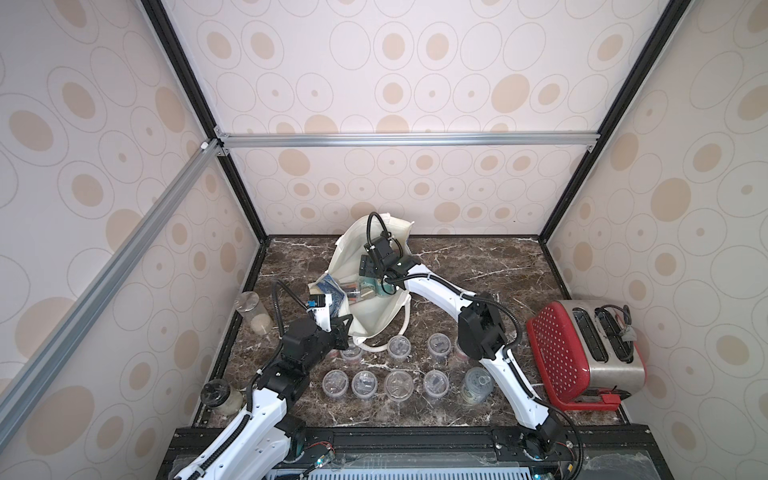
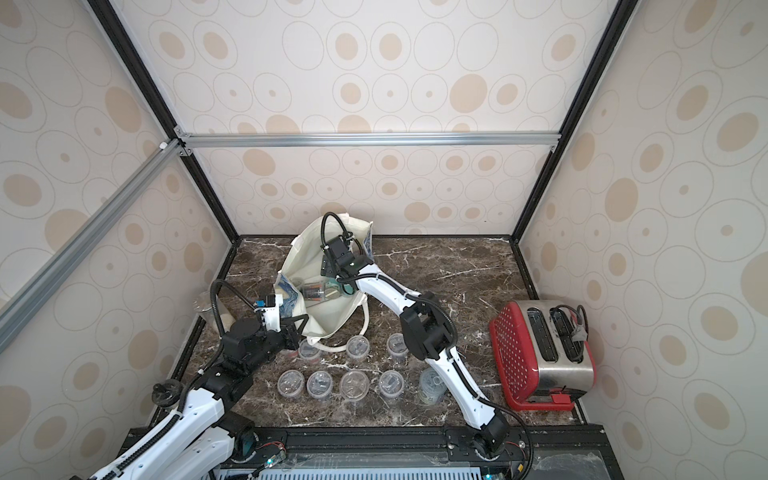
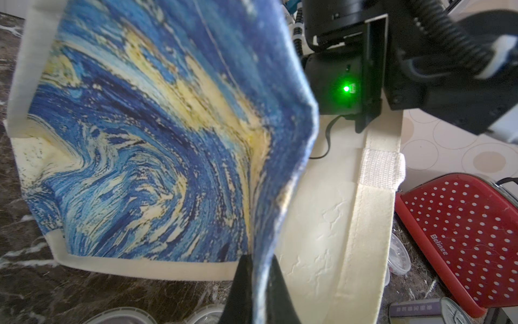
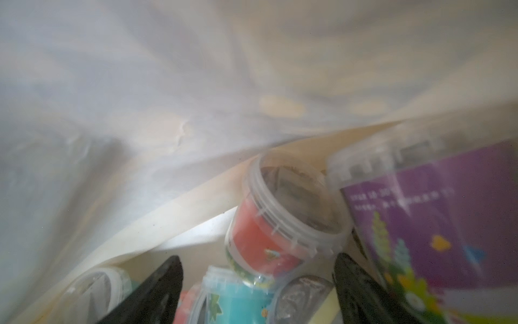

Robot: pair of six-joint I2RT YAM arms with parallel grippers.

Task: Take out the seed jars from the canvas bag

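The cream canvas bag (image 1: 352, 240) lies open at the back centre. My left gripper is shut on the fold of its blue-printed side (image 3: 140, 151). My right gripper is inside the bag, part open, fingers either side of several jars. In the right wrist view a red-label jar (image 4: 264, 243) lies tilted above a turquoise jar (image 4: 237, 297), with a large purple-label jar (image 4: 437, 216) to the right. Nothing is clearly held by the right fingers.
Several clear jars (image 1: 398, 385) stand in rows along the front. A red toaster (image 1: 560, 360) occupies the right side; tall containers (image 1: 254, 312) stand at the left. Bare tabletop (image 1: 504, 256) shows at the back right.
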